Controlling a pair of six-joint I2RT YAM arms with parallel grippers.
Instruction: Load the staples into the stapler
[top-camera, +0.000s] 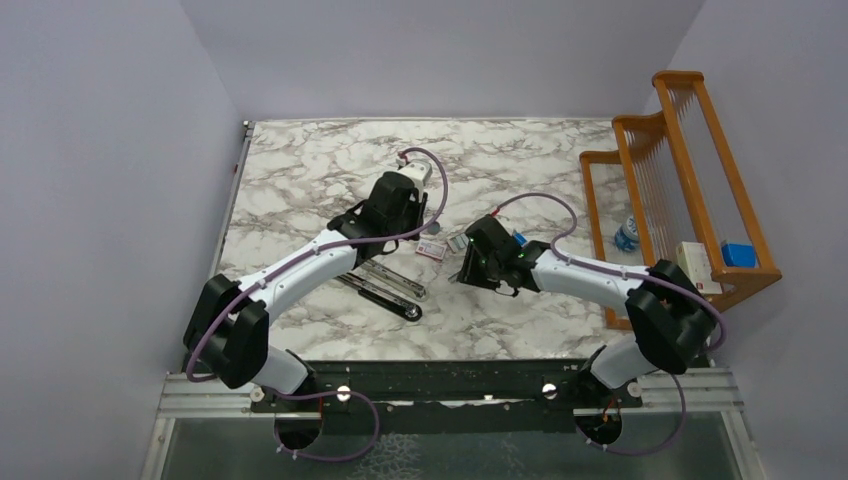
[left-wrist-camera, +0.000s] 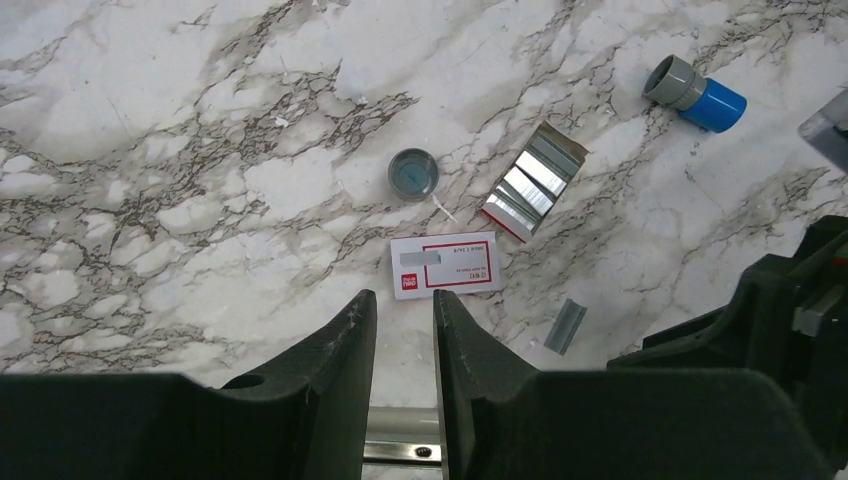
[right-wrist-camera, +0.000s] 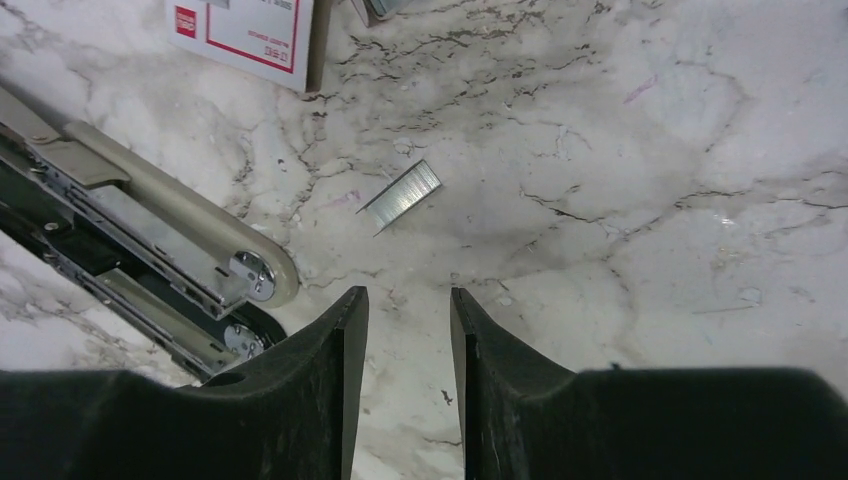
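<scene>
The stapler (top-camera: 388, 292) lies opened out on the table; its two long parts (right-wrist-camera: 150, 220) show at the left in the right wrist view. A short strip of staples (right-wrist-camera: 402, 197) rests alone on the marble, ahead of my right gripper, whose fingers are partly open and empty. Beside the flat white-and-red staple box (left-wrist-camera: 446, 265) sits an open tray of staple strips (left-wrist-camera: 535, 182). My left gripper hovers over the table with a gap between its fingers, nothing held; beneath it shows part of the stapler.
A small round clear cup (left-wrist-camera: 413, 174) stands behind the staple box. A blue and grey cylinder (left-wrist-camera: 697, 94) lies farther right. At the right stands a wooden rack (top-camera: 700, 180) holding boxes and a bottle. The back of the table is clear.
</scene>
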